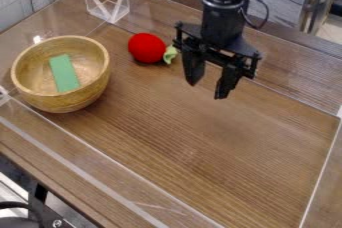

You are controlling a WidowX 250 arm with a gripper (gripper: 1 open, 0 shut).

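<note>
My black gripper (214, 64) hangs over the upper middle of the wooden table, fingers pointing down and open. Just left of it lie a red round object (146, 46) and a small light-green item (171, 56), partly behind the arm. A wooden bowl (94, 73) at the left holds a green block (66, 74).
A clear, angular plastic object (108, 4) stands at the back left. The table's front and right (214, 162) are clear. A black cable or part shows at the bottom left corner.
</note>
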